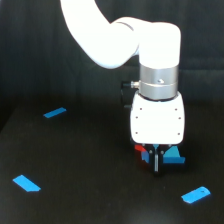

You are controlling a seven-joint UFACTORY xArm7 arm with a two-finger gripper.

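Note:
My white gripper point(155, 164) points straight down, low over the dark table at right of centre. Its small dark fingers overlap the objects behind them, so whether they stand apart or together does not show clearly. A light-blue block point(172, 153) shows to the right of the fingers, partly covered by the gripper body. At their left a bit of a red object point(139, 149) peeks out. Its shape is mostly hidden, and I cannot tell whether the fingers touch either thing.
Blue strips lie flat on the black table: one at far left point(55, 112), one at near left point(26, 183) and one at near right point(196, 195). The table's left and front middle are clear. A dark curtain point(50, 50) hangs behind.

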